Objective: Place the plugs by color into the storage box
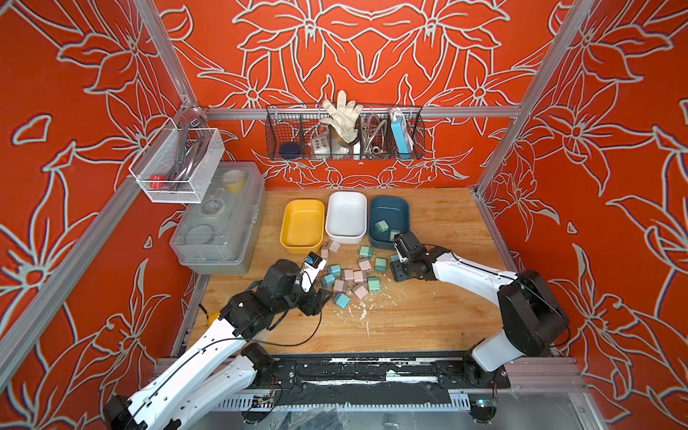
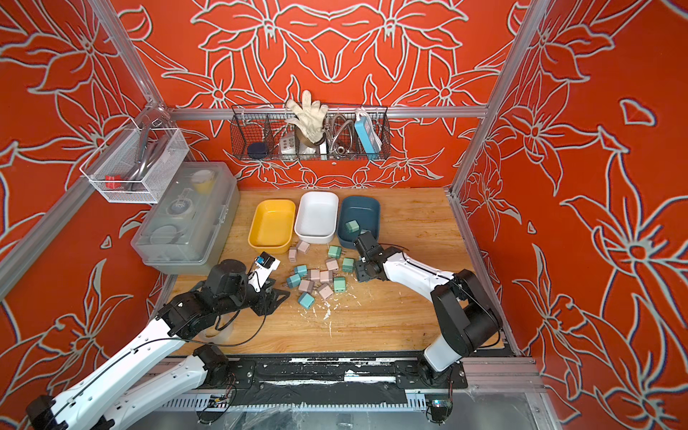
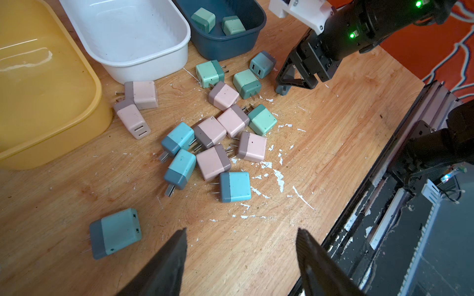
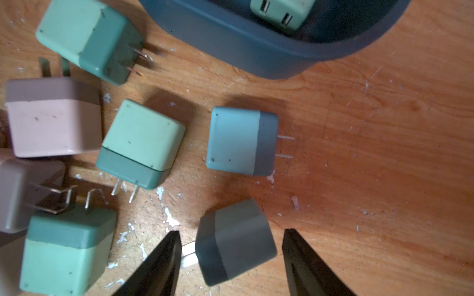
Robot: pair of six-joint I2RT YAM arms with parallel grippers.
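Pink, green and blue two-prong plugs lie loose on the table, among them a pink plug [image 3: 251,146], a green plug [image 3: 262,119] and a blue plug [image 3: 235,187]. Two green plugs [image 3: 203,19], sit inside the navy box [image 3: 222,47]. Just in front of that box, my right gripper is open around a grey-blue plug [image 4: 237,241], with gaps visible beside it. A blue plug [image 4: 242,140] lies slightly beyond. My left gripper stands open over bare wood, nothing between its fingers; a teal plug [image 3: 115,232] lies to its left.
The yellow box [image 1: 302,225] and white box [image 1: 347,216] look empty, standing beside the navy one. A lidded clear bin [image 1: 218,218] occupies the back left. Wood on the right and along the front is mostly clear.
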